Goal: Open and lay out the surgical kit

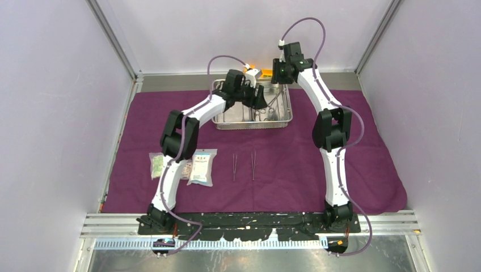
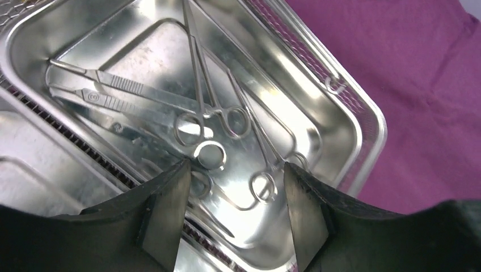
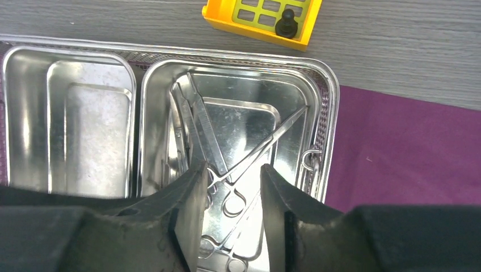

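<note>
In the top view, the metal tray stands at the back of the cloth. Its right compartment holds several instruments. Long scissor-like clamps lie diagonally across blade handles there; a second ring-handled tool lies beside them. My left gripper hovers over this compartment, open, fingers apart with nothing held; ring handles show below the gap. Above the tray's back right corner is my right gripper, also open and empty. Two tweezers lie apart on the cloth in front.
Packets, including a white one, lie at front left, partly under the left arm. A yellow holder stands behind the tray. The tray's left compartment looks empty where visible. Open purple cloth lies right of the tweezers.
</note>
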